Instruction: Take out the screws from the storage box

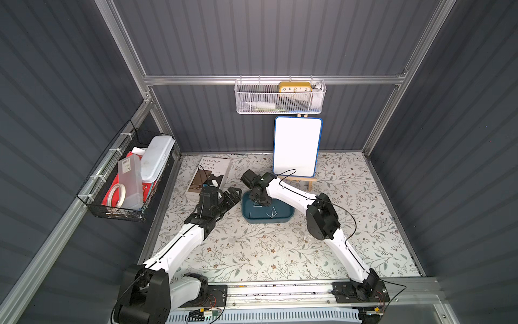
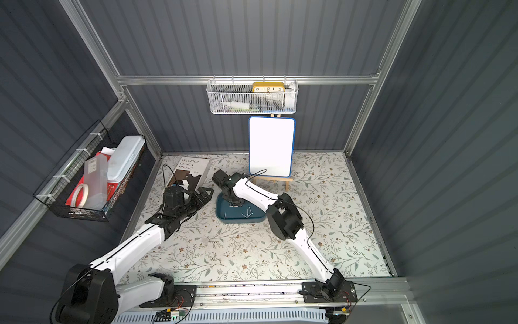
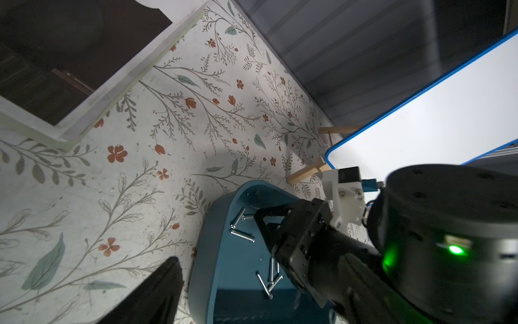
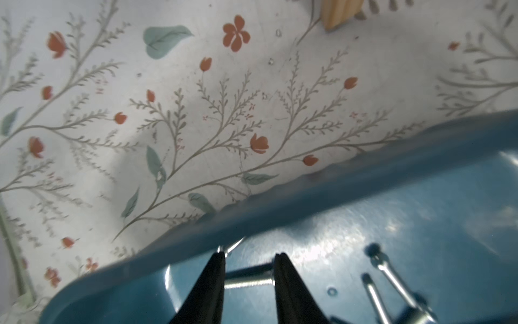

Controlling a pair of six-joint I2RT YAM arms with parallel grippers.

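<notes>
The blue storage box [image 1: 268, 220] rests on the patterned table, with several silver screws [image 3: 242, 235] lying loose on its floor. Reaching down into its back-left part, my right gripper is part open. One screw [image 4: 249, 281] shows in the gap between its dark fingers, lying on the box floor; whether the fingers touch it I cannot tell. Other screws [image 4: 396, 280] are to the right in my right wrist view. Left of the box, my left gripper hangs open and empty, its blurred fingers [image 3: 156, 291] wide apart.
A book [image 1: 208, 175] lies behind the left arm. The whiteboard [image 1: 297, 145] on its wooden easel [image 1: 310, 184] stands close behind the box. Table room is free in front of the box and to the right.
</notes>
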